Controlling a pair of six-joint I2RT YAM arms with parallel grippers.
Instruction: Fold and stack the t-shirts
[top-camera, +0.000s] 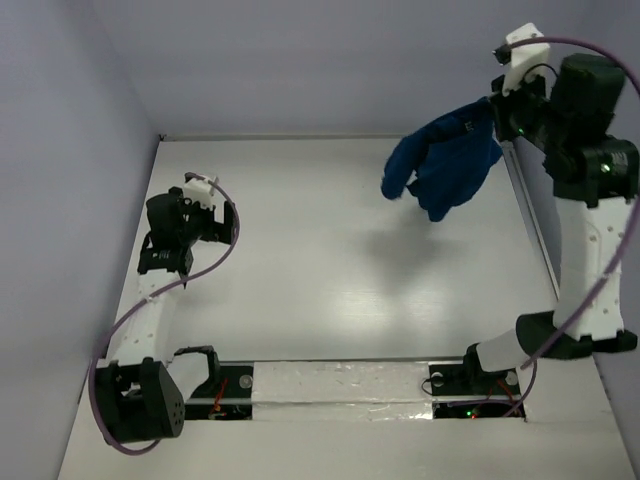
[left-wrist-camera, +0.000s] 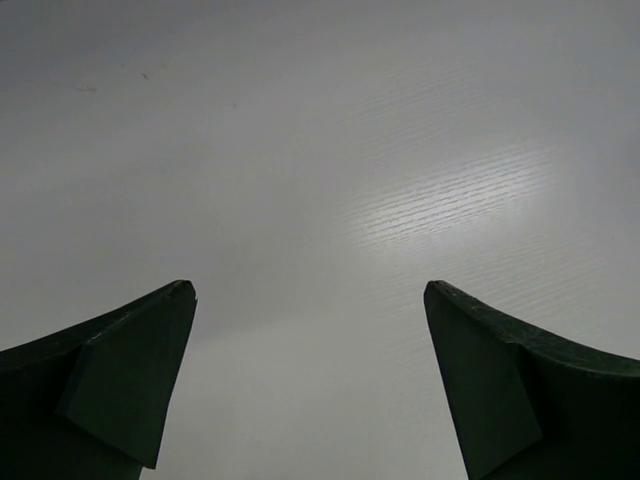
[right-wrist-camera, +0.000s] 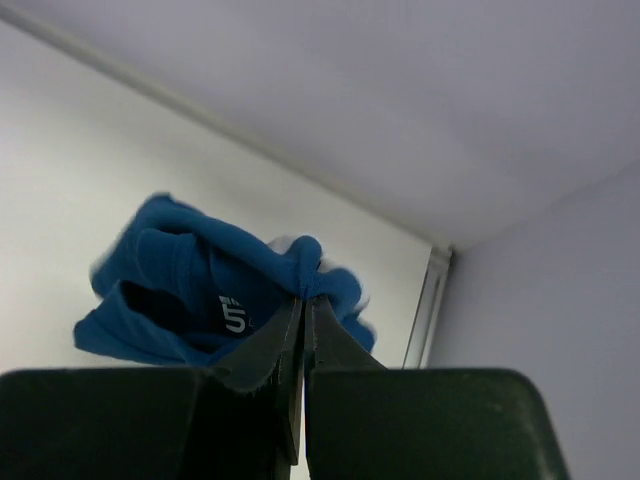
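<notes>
A dark blue t-shirt (top-camera: 445, 165) hangs in the air at the back right of the table in the top view, held by my raised right gripper (top-camera: 500, 95). In the right wrist view the cloth (right-wrist-camera: 200, 280) gathers at the tips of my right gripper, which is shut on it; a small white mark shows on the fabric. My left gripper (top-camera: 217, 220) stands open over the left side of the table, with only bare table between its fingers in the left wrist view.
The white table (top-camera: 300, 260) is clear across its middle and left. Walls (top-camera: 80, 150) enclose it at the back and sides.
</notes>
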